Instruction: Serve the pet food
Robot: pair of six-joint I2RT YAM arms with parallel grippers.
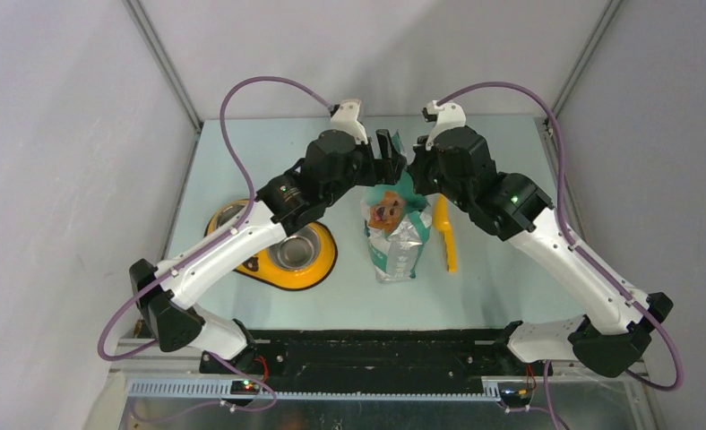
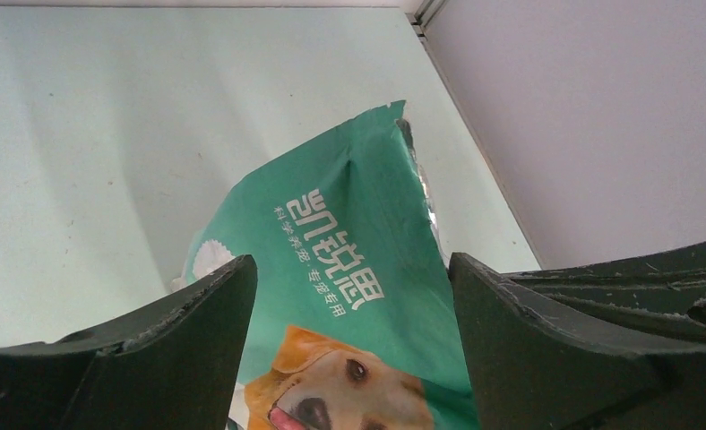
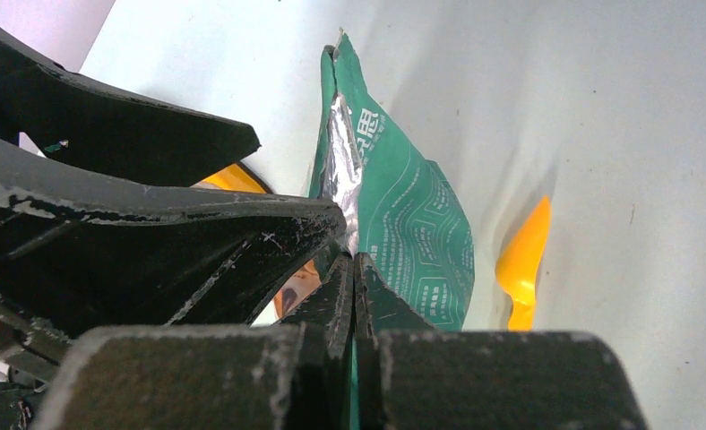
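A green and silver pet food bag (image 1: 396, 235) with a dog's face stands mid-table. At its top left my left gripper is part open, its fingers (image 2: 193, 313) apart; the bag's green top shows across the gap. Opposite it, my right gripper is shut, its tips at the silver edge of the bag's top; whether any film is pinched between them cannot be told. A yellow scoop (image 1: 446, 235) lies right of the bag. The orange double bowl (image 1: 327, 260) sits to the left, one steel dish (image 1: 294, 251) looking empty and the other partly covered by my left arm.
Both grippers stand close together above the bag, with the left fingers (image 3: 269, 210) right beside the right tips. Bare table (image 1: 502, 278) lies at the right and in front of the bag. Walls close in the back and sides.
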